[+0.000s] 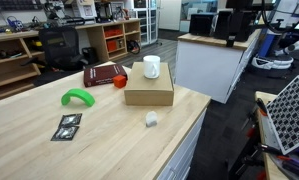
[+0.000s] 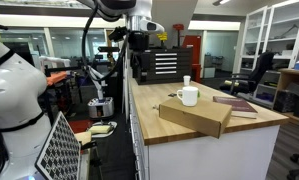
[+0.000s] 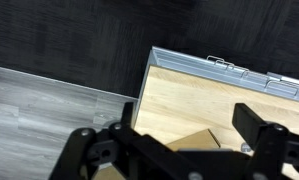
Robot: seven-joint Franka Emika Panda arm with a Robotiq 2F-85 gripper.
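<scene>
A white mug (image 1: 151, 66) stands upright on top of a brown cardboard box (image 1: 149, 92) on the wooden table. Left of the box lie a green arch-shaped piece (image 1: 78, 97) and two dark packets (image 1: 66, 127). A small white object (image 1: 151, 118) rests in front of the box. Out past the table edge, high above the floor, hangs my gripper. Its fingers stand wide apart with nothing between them, so it is open. In the wrist view the cardboard box (image 3: 194, 142) shows partly behind the gripper; the mug is not visible there.
Behind the box on the table are a red block (image 1: 119, 81) and a dark red book (image 1: 104, 74). A drawer cabinet (image 2: 157, 67) and an office chair (image 1: 61, 50) stand beyond. The table's near left part is clear.
</scene>
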